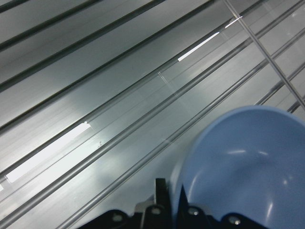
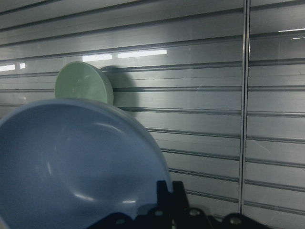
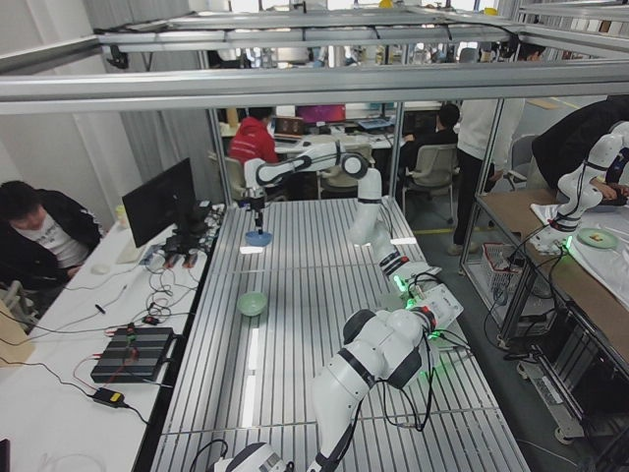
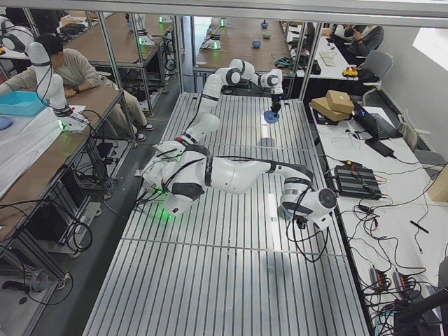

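Observation:
My right gripper (image 3: 257,214) holds a blue bowl (image 3: 257,238) by its rim at the far end of the slatted table; in the right wrist view its fingertips (image 2: 163,191) are shut on that bowl (image 2: 76,162). My left gripper (image 4: 276,105) is shut on another blue bowl (image 4: 270,116), whose rim lies between the fingers in the left wrist view, with the bowl (image 1: 243,167) filling the lower right. A green bowl (image 3: 252,303) sits between the two, near the table's long edge; in the right wrist view it (image 2: 81,83) appears beyond the blue bowl.
The metal table (image 3: 295,256) is mostly bare around the green bowl. The arms' mount and cables take up one long side. A desk (image 3: 69,433) with a monitor, black boxes and cables runs along the other. An aluminium frame stands overhead.

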